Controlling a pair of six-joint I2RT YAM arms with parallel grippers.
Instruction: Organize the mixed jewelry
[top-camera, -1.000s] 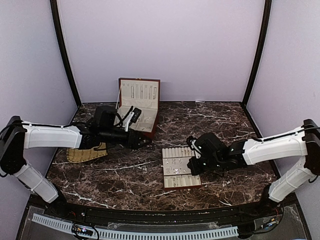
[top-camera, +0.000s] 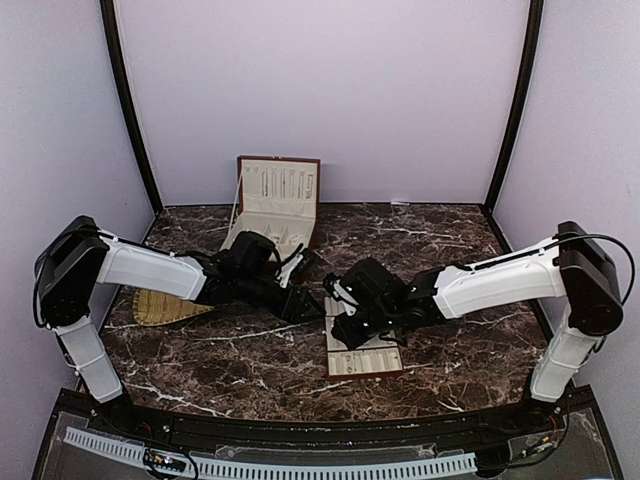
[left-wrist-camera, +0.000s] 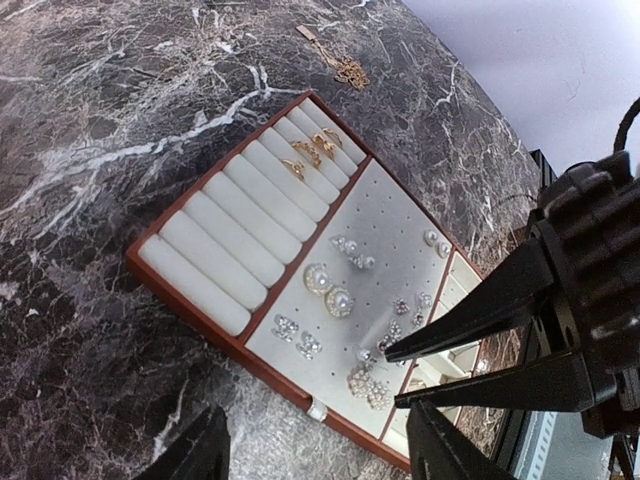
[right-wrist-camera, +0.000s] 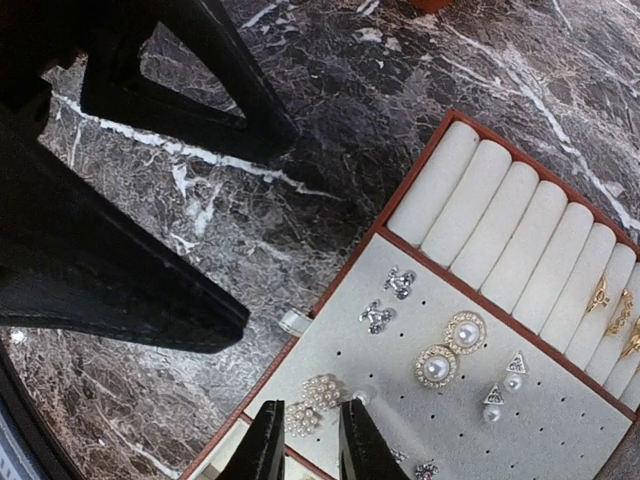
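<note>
A jewelry tray (top-camera: 362, 365) lies on the marble table, with gold rings (left-wrist-camera: 308, 152) in white roll slots and a panel (left-wrist-camera: 360, 230) holding pearl earrings (right-wrist-camera: 466, 334), silver earrings (right-wrist-camera: 397, 282) and bead clusters (right-wrist-camera: 321, 390). My left gripper stands open beside the tray, nothing between its fingers. My right gripper is open over the panel's bead-cluster end; its black body reaches into the left wrist view from the right. In the top view both grippers partly hide the tray.
An open jewelry case (top-camera: 278, 180) stands at the back left. A woven mat (top-camera: 165, 305) lies at the left, partly under the left arm. A gold chain (left-wrist-camera: 350, 72) lies on the table beside the tray. The back right of the table is clear.
My left arm has moved forward and right toward the tray. My right arm has moved left over the tray, hiding more of it.
</note>
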